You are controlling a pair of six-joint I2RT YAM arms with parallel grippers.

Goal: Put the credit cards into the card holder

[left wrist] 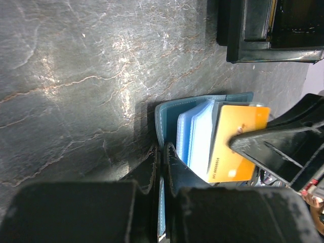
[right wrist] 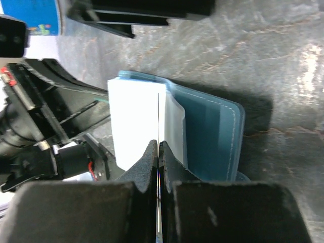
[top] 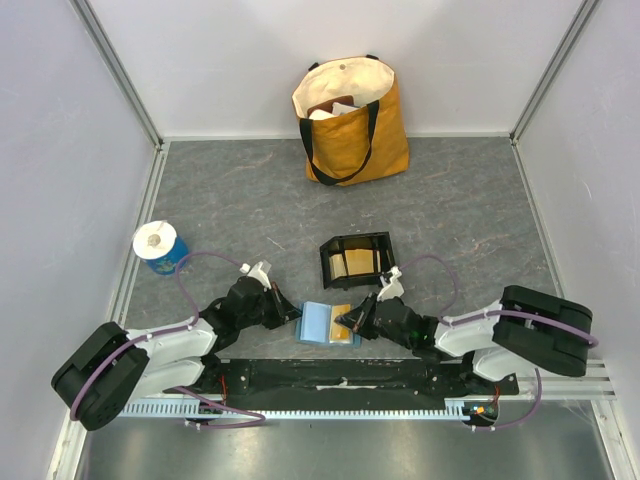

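Note:
The blue card holder lies open on the grey table at the front, showing pale inner sleeves. My left gripper is shut on its left cover edge; in the left wrist view the blue cover rises from between the fingertips. A gold card stands tilted at the holder's right-hand sleeves. One dark right finger lies across the card's face. My right gripper is shut on the card, seen edge-on as a thin line. How deep the card sits in the sleeve is hard to tell.
Just behind the holder, close to the right gripper, stands a black box containing gold cards. A blue-and-white roll is at left, a yellow bag at the back. Wide table areas behind are clear.

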